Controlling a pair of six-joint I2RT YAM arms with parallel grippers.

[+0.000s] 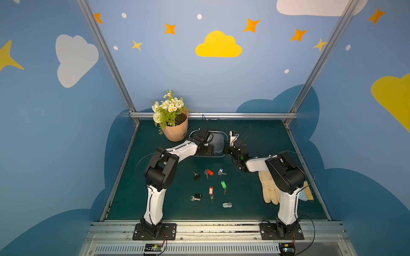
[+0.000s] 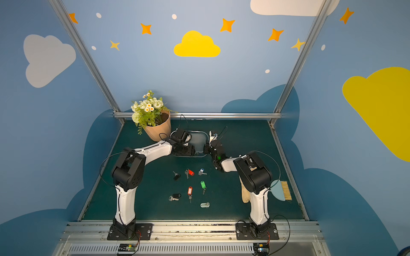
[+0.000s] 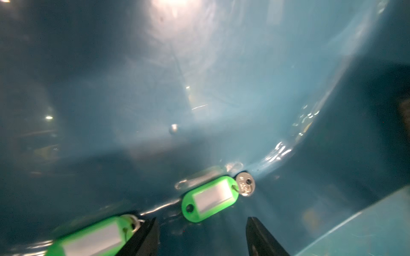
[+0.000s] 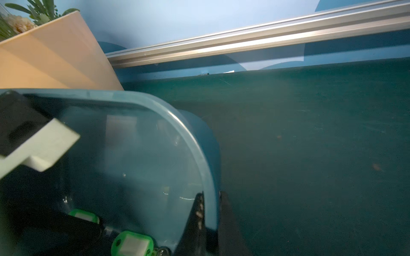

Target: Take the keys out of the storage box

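Observation:
The blue storage box point(image 4: 128, 98) stands at the back centre. My right gripper is shut on its right rim, as the right wrist view shows. My left gripper is inside the box, fingers apart with nothing visible between them, just beyond two green-tagged keys point(image 3: 211, 198) lying on the box floor. Several keys with tags point(image 1: 211, 191) in red, green, black and other colours lie on the mat in front of the box.
A flower pot point(image 1: 175, 130) stands behind the box to the left. A glove point(image 1: 269, 187) and a dustpan with brush point(image 2: 279, 189) lie at the front right, under and beside the right arm. The back right of the mat is clear.

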